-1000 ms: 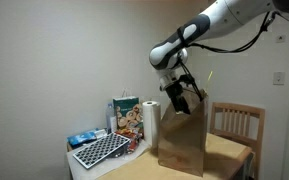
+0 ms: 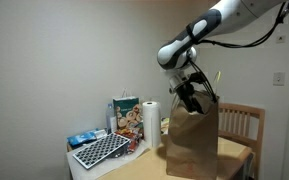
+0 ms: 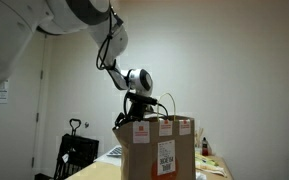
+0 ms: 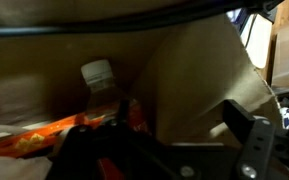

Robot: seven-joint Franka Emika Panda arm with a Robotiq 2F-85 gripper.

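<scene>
A brown paper bag (image 2: pixel 193 140) stands upright on the table in exterior view 1. Its printed side, with red and white labels, shows on the bag (image 3: pixel 159 153) in exterior view 2. My gripper (image 2: pixel 193 100) is at the bag's top opening, its lower end partly hidden by the paper. In the wrist view the gripper is open, its dark fingers (image 4: pixel 249 130) well apart. Brown paper (image 4: pixel 199 75) shows beyond them. Down inside lie a white-capped bottle (image 4: pixel 97 73) and a red-orange packet (image 4: pixel 44 138), partly hidden by the left finger.
Left of the bag stand a paper towel roll (image 2: pixel 152 122), a green patterned bag (image 2: pixel 127 115) and a dark-holed white rack (image 2: pixel 101 150). A wooden chair (image 2: pixel 242 122) is behind on the right. Cables hang along the arm. Table space between the rack and the bag is free.
The paper bag has shifted right and stands straighter. My gripper has moved right.
</scene>
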